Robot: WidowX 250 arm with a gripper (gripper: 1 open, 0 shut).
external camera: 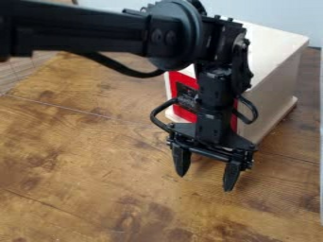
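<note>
My black gripper (206, 172) points down over the wooden floor (89, 180), its two fingers apart with nothing visible between them. Behind it stands a pale wooden box (277, 71) with a red panel (179, 88) on its front face. The arm and wrist hide much of that red panel and whatever dark part is mounted on it.
The floor to the left and in the foreground is clear. A white wall (284, 14) rises behind the box at the back, and a lighter strip runs along the far right edge.
</note>
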